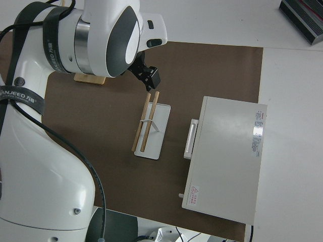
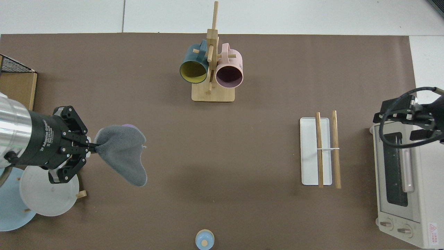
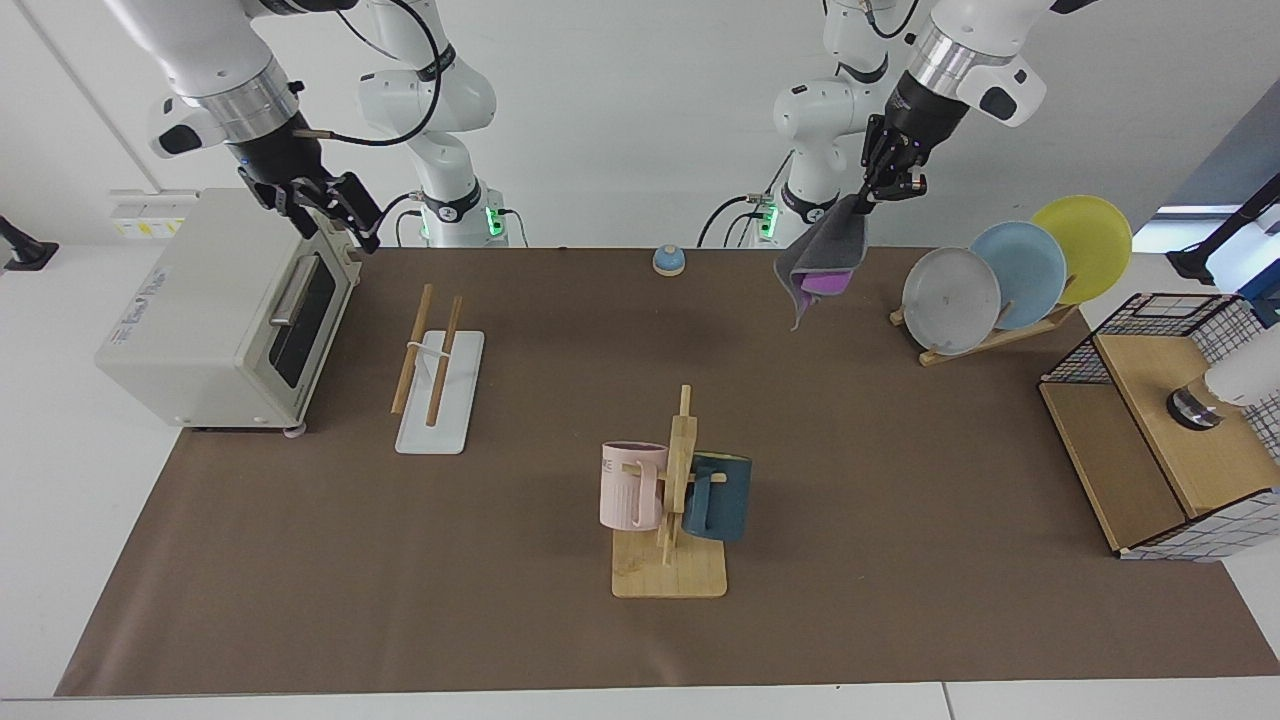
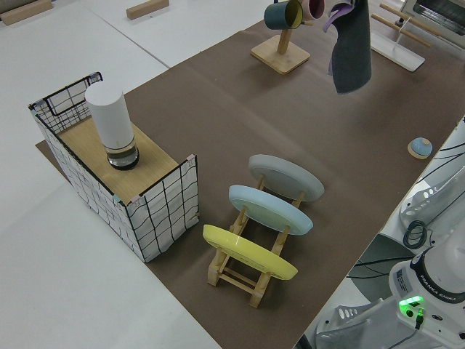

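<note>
A grey cloth [image 2: 120, 152] with purple lining hangs from one gripper [image 2: 92, 148], the arm at the top view's left, which is shut on it above the table near the plate rack. In the left view the same cloth [image 3: 810, 270] droops beside the white plate [image 3: 948, 300]. My other gripper [image 1: 148, 79] is over the toaster oven's side, near the white stand with two wooden sticks [image 1: 151, 131]; whether its fingers are open cannot be told.
A mug tree holds a teal mug [image 2: 193, 62] and a pink mug [image 2: 229, 66]. The toaster oven [image 2: 395, 187] stands at one end, a wire-sided box [image 4: 167, 211] at the other. A small blue round object [image 2: 204, 239] lies near the edge. The middle is clear.
</note>
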